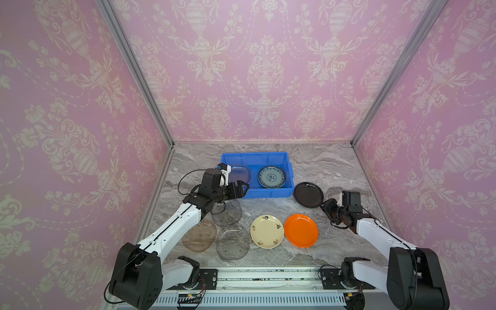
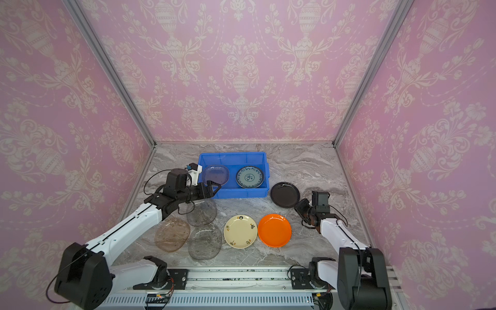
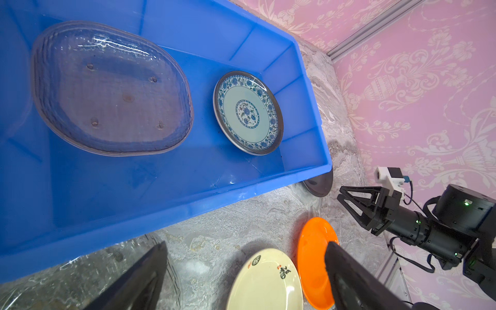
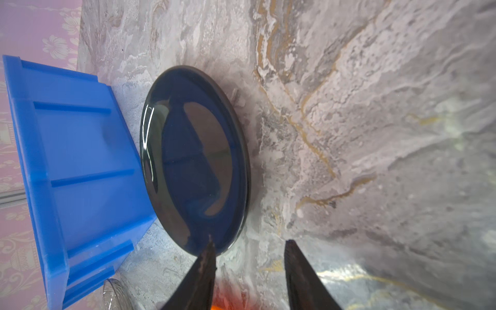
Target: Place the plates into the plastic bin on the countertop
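In the blue plastic bin [image 1: 258, 193], a clear plate [image 3: 111, 103] lies at the left and a blue-patterned plate [image 3: 248, 113] at the right. My left gripper [image 1: 238, 189] hangs open over the bin's front left edge, empty between its fingers. A dark plate [image 4: 196, 155] rests on the counter beside the bin's right side. Near that plate's right edge, my right gripper [image 1: 327, 206] is low and open, nothing held. A cream plate [image 1: 267, 231] and an orange plate [image 1: 301, 230] lie in front of the bin. Clear plates [image 1: 232, 242] sit at the front left, one partly under my left arm.
A brownish clear plate [image 1: 199, 235] lies at the left, below the left arm. Marble counter [image 1: 323, 160] is bare behind the dark plate and to the bin's right. Patterned walls enclose the back and sides.
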